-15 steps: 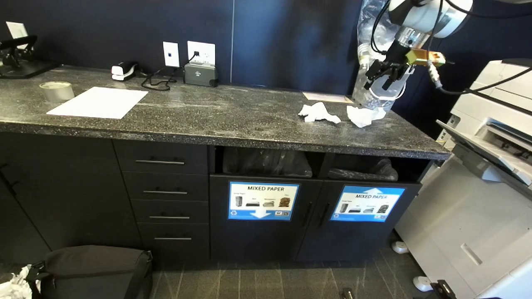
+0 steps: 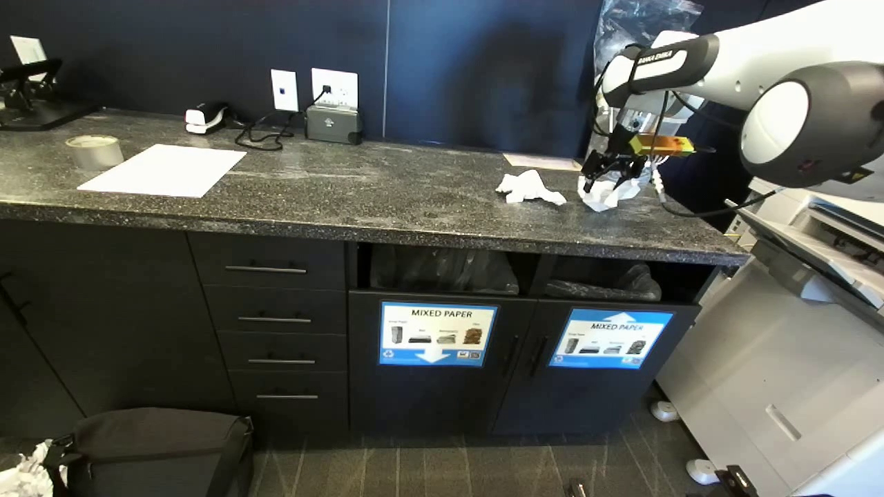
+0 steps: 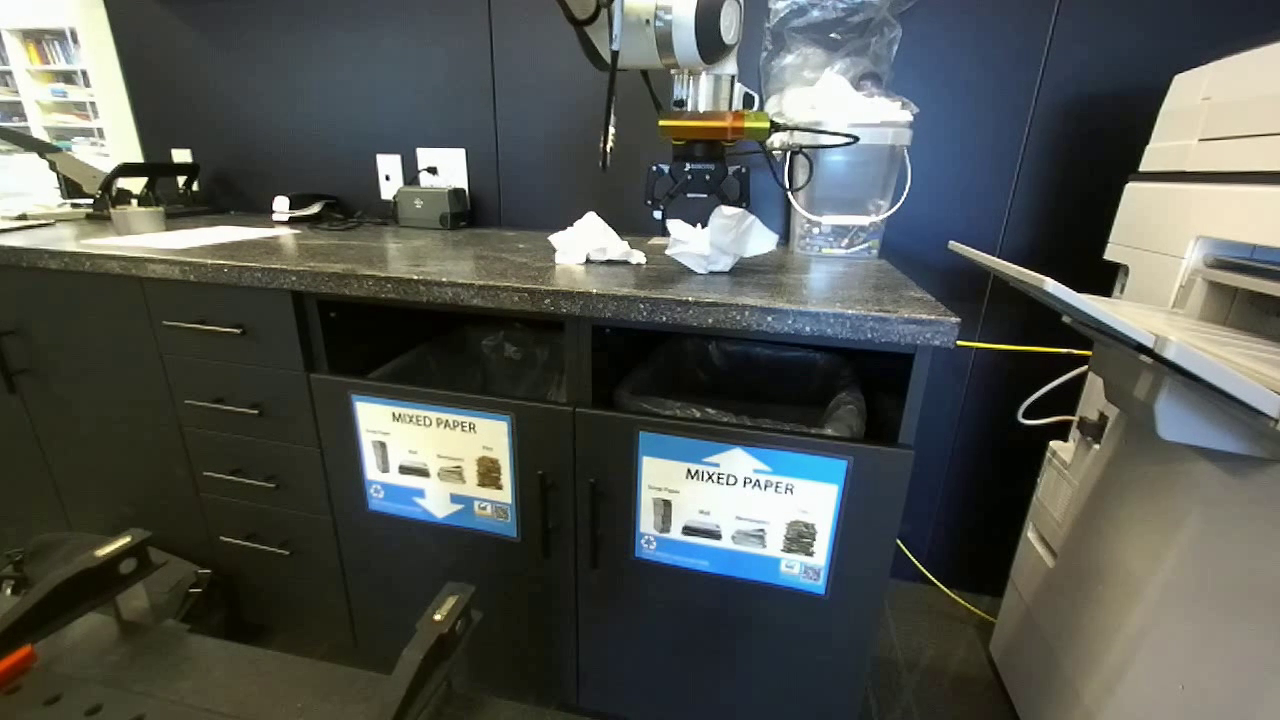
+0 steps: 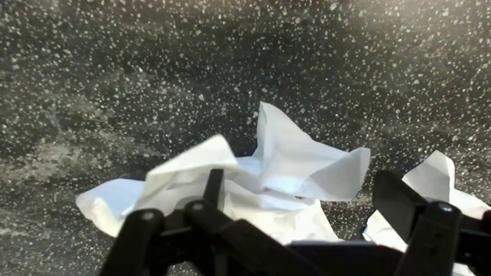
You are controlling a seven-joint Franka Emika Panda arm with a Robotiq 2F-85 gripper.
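Note:
Two crumpled white papers lie on the dark speckled counter: a left one [image 2: 527, 187] and a right one [image 2: 598, 195]. My gripper [image 2: 611, 172] is low over the right paper and covers part of it in exterior view 1. From exterior view 2, the gripper [image 3: 696, 206] appears behind the right paper [image 3: 717, 241], whose top hides the fingertips. In the wrist view the fingers stand wide apart, with a crumpled paper [image 4: 285, 177] in the gap and reaching past the left finger. Another paper [image 4: 430, 179] shows beyond the right finger. Whether the fingers touch paper cannot be told.
A clear bucket [image 3: 846, 186] stands behind the gripper at the counter's right end. Two open bins [image 3: 738, 378] sit below the counter edge. A flat white sheet [image 2: 166, 170] and a tape roll [image 2: 94, 152] are far left; mid-counter is free.
My gripper has come down and to the left in exterior view 1, from above and beside the right paper to just over it. Both papers lie where they were.

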